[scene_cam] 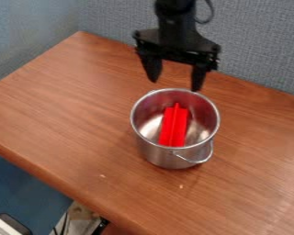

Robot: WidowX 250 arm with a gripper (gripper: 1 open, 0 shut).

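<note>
A metal pot (pixel 151 147) with a wire handle stands on the wooden table, red bars (pixel 175 127) lying inside it. Above and behind the pot hangs my black gripper (pixel 175 77), its two fingers wide apart and nothing between them.
The wooden table (pixel 76 110) is clear to the left and right of the pot. Grey padded walls rise at the back and left. Some cables and equipment show below the table's lower left edge.
</note>
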